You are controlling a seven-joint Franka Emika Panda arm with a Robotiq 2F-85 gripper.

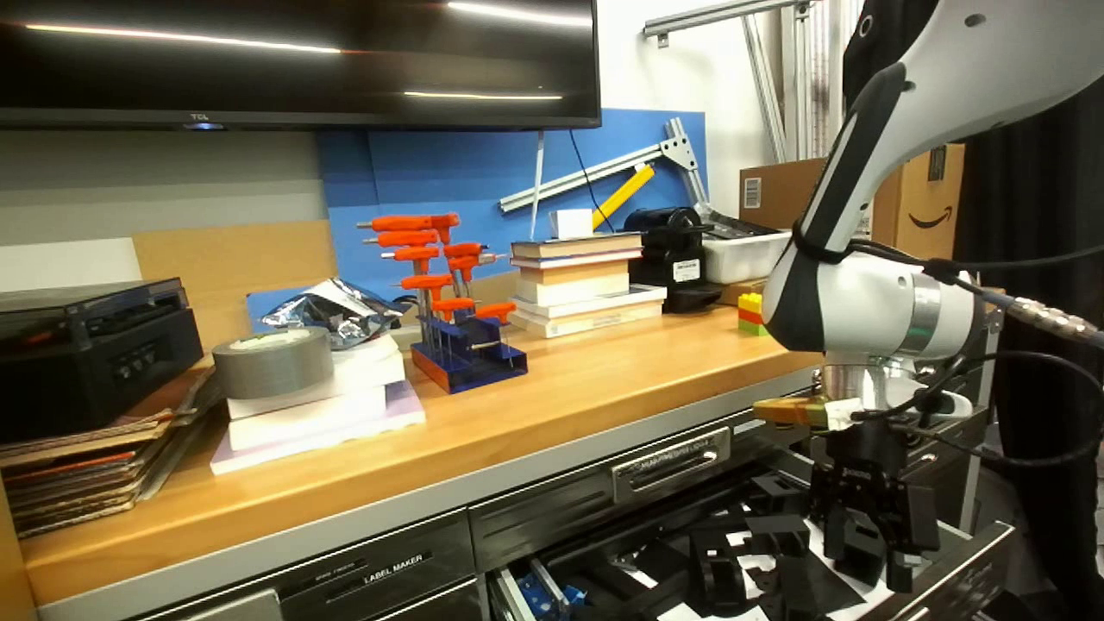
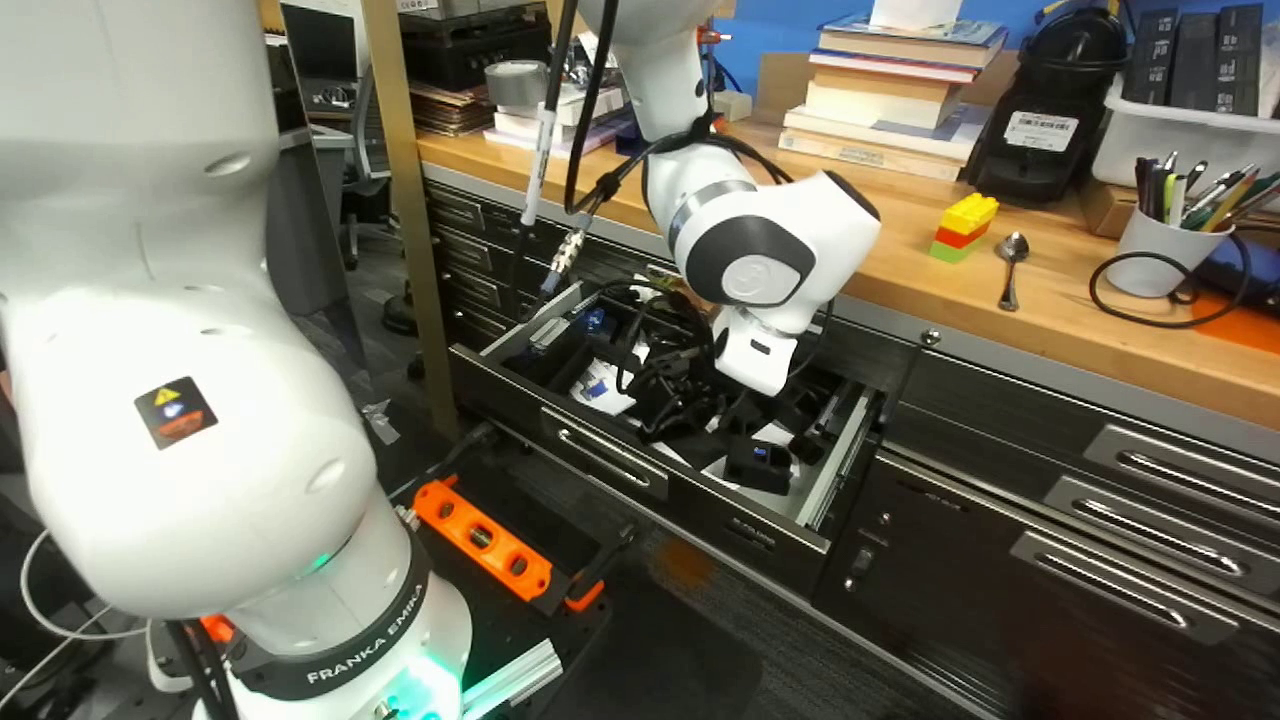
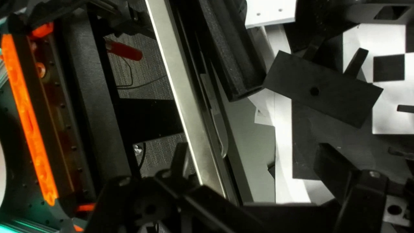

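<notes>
My gripper points down, low over the open drawer near its front wall. In the wrist view the gripper is open, its fingers wide apart. One finger appears beyond the metal front edge, against the floor; the other shows over the drawer's inside. Nothing is held between them. Several black parts lie on white paper in there, among them a flat block with a hole and a long dark piece. From exterior view 2 the fingers are hidden behind the arm.
Above the drawer runs the wooden worktop, with a stack of books, toy bricks, a spoon and a pen cup. An orange bar lies by the robot's base. Cables hang round the arm.
</notes>
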